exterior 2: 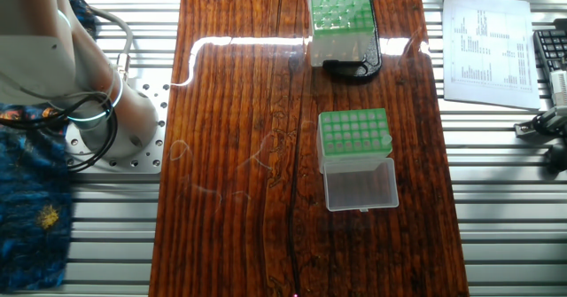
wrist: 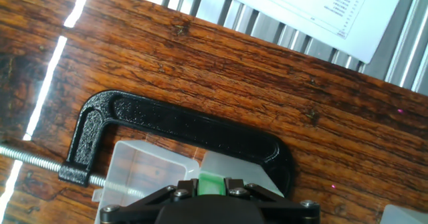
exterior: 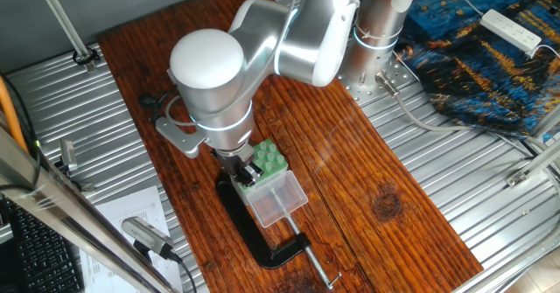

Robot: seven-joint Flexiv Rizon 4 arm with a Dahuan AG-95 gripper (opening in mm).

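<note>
My gripper points down at the edge of a green tube rack set in a translucent box, whose clear lid lies open. In the wrist view, the fingertips of my gripper stand apart, with green rack surface showing through the gap. No separate object can be made out between them. A second box with a green rack stands open on the table, and a small pale piece sits at one corner of it. The undersides of the fingers are hidden.
A black C-clamp curves along the first box, its threaded rod reaching out past the lid. The second box's lid lies flat. Bare wood is clear beside both boxes. Printed papers lie off the table's edge.
</note>
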